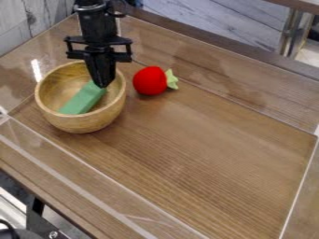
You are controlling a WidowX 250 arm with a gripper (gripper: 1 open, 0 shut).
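Note:
A wooden bowl sits at the left of the table with a green oblong item lying inside it. My black gripper is over the back right part of the bowl, shut, with nothing visible between its fingertips. Just right of the bowl is a round red object with a light green leafy top.
The wooden table is clear across the middle, right and front. Along the top right runs a pale raised edge. Dark items show at the left edge and bottom left corner.

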